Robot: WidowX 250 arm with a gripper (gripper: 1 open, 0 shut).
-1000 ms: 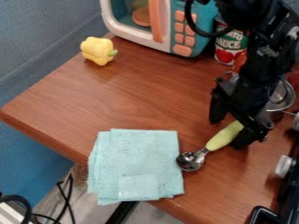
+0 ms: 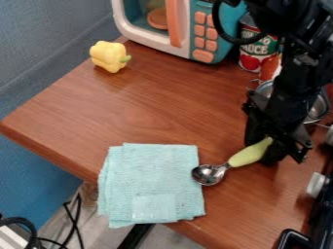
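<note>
My black gripper [image 2: 268,138] is low over the right part of the wooden table, at the yellow-green handle [image 2: 250,153] of a metal spoon [image 2: 209,174]; whether its fingers are closed on the handle is hidden. The spoon's bowl lies beside a folded light-blue cloth [image 2: 150,185] at the table's front edge.
A toy microwave [image 2: 172,21] stands at the back, with cans [image 2: 254,54] and a metal pot [image 2: 316,107] to its right, partly behind the arm. A yellow pepper [image 2: 109,55] sits at the back left. The table's middle is clear. Black equipment [image 2: 321,214] borders the right.
Since a second ago the gripper has shifted slightly right and down around the spoon's handle. In the last second little has changed.
</note>
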